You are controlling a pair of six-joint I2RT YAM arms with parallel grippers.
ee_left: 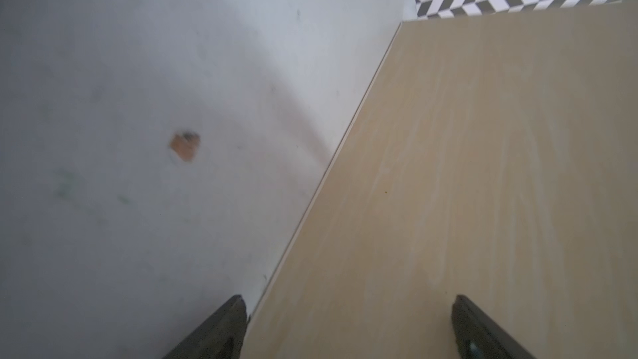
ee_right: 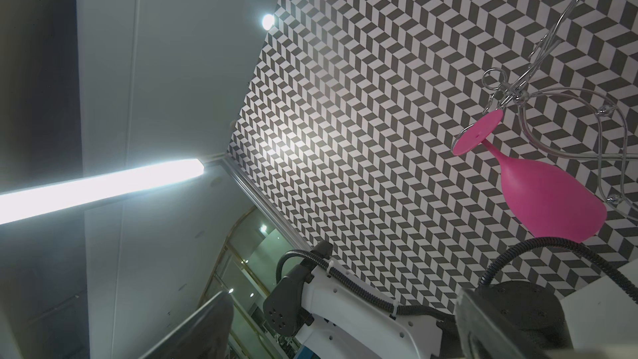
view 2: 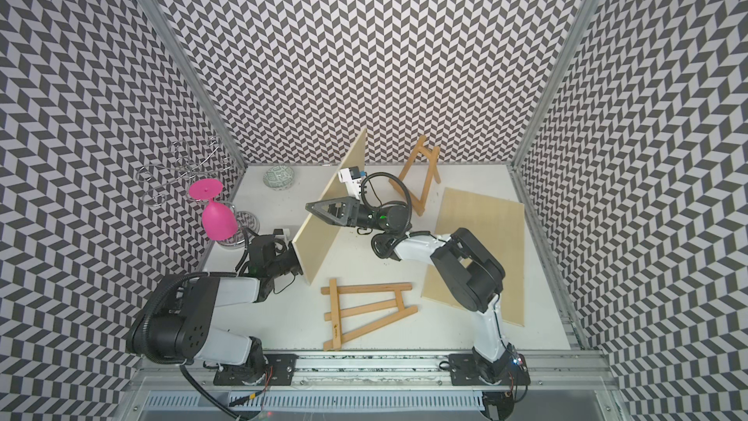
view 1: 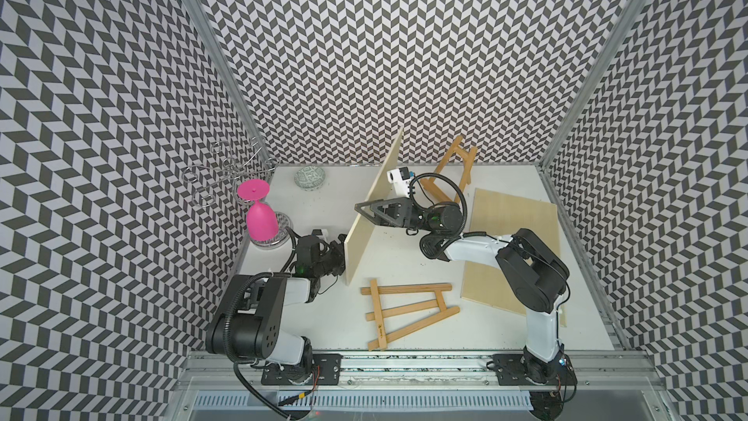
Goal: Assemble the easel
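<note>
A plywood board (view 1: 358,253) stands nearly upright at mid-table, leaning slightly. My left gripper (view 1: 340,252) is low at its left face, open; in the left wrist view the board's surface (ee_left: 432,159) fills the right side. My right gripper (view 1: 366,209) reaches over the board's upper part from the right, its fingers open. One wooden easel frame (view 2: 364,308) lies flat at the front middle, another (view 2: 428,171) at the back right.
A second plywood board (view 2: 491,241) lies flat at the right, partly under my right arm. A pink glass-shaped object (view 1: 261,222) and wire racks stand at the left. A round patterned dish (view 1: 309,177) sits at the back left.
</note>
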